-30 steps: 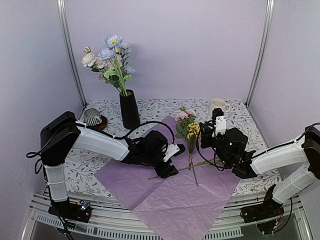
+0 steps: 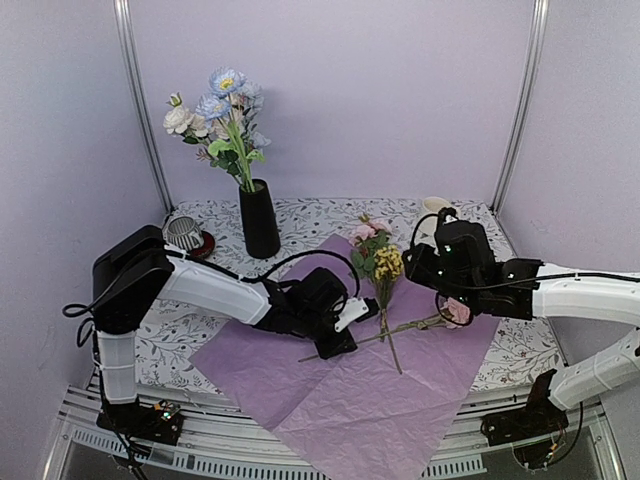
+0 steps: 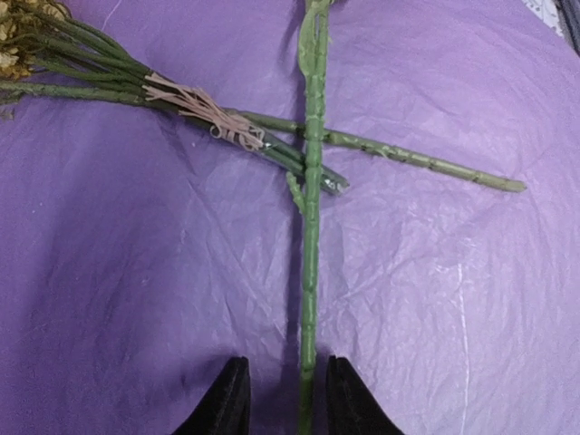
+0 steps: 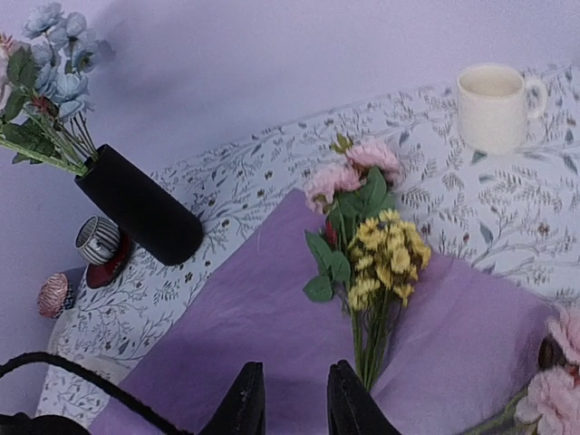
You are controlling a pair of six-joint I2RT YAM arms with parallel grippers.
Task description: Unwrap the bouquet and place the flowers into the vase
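A black vase (image 2: 260, 222) stands at the back left, with blue and white flowers (image 2: 222, 112) in it. On the purple paper lie a bunch of yellow flowers (image 2: 387, 262) and pink flowers (image 4: 335, 179) with long stems. A separate pink flower (image 2: 456, 312) rests to the right, its long green stem (image 3: 310, 263) crossing the others. My left gripper is part open around that stem's lower end, with gaps on both sides. In the right wrist view my right gripper is part open and empty, above the paper near the yellow flowers.
A cream mug (image 4: 492, 107) stands at the back right. By the vase are a striped cup (image 2: 184, 233) and a dark red saucer (image 2: 204, 246). The purple paper (image 2: 350, 430) is bare toward the front.
My right gripper has swung and turned, uncovering the pink flower at the right. The left arm shifted slightly right. The vase and flowers hold their places.
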